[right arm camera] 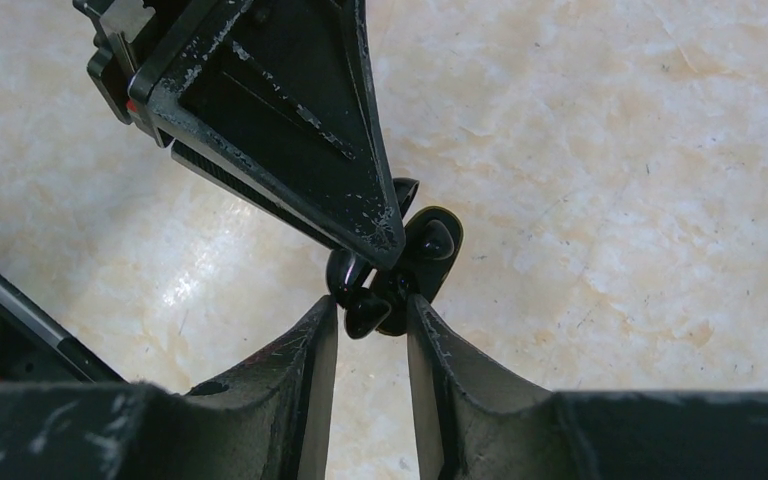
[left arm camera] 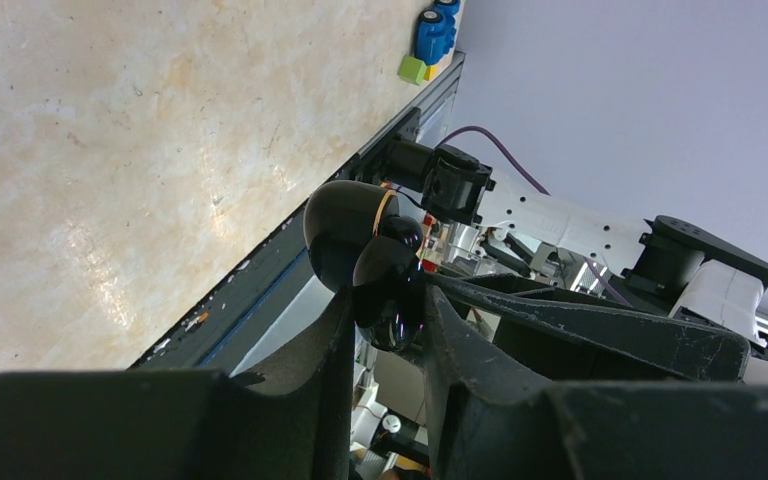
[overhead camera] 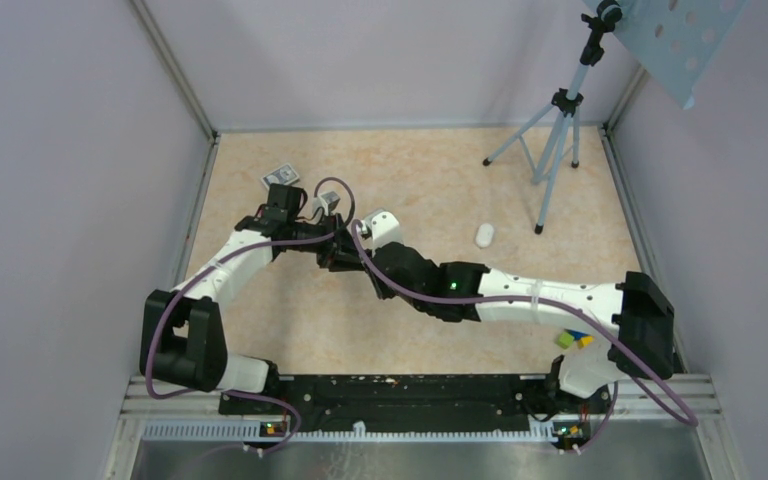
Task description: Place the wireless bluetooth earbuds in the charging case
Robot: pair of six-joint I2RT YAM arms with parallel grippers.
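Observation:
My left gripper is shut on the black charging case point(left arm camera: 345, 230), whose dark glossy parts show above its fingertips. In the right wrist view the open case point(right arm camera: 430, 260) hangs at the left gripper's fingers, a rounded black earbud piece point(right arm camera: 438, 238) in its upper part and another dark piece point(right arm camera: 365, 315) at its lower end. My right gripper is part open, its fingertips at that lower piece; whether they touch it is unclear. In the top view both grippers meet over the mid-table, largely hiding the case.
A white oval object point(overhead camera: 485, 235) lies right of centre. A tripod point(overhead camera: 560, 140) stands at the back right, coloured blocks point(overhead camera: 565, 339) at the front right, a small card-like item point(overhead camera: 280, 175) at the back left. The table's middle back is clear.

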